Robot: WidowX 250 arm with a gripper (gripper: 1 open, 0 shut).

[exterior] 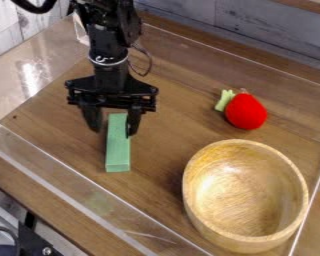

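Note:
A black robot arm reaches down from the top, its gripper (116, 118) low over a pale green rectangular block (117, 152) lying on the wooden table. The two fingers point down on either side of the block's upper end and stand apart; whether they touch it cannot be told from this view. To the right lie a red round object (246, 112) with a green top and a large pale wooden bowl (243, 228), which is empty.
The wooden table (176, 90) has clear room behind and between the objects. A wall (256, 35) runs along the back, and a transparent edge runs along the left and front.

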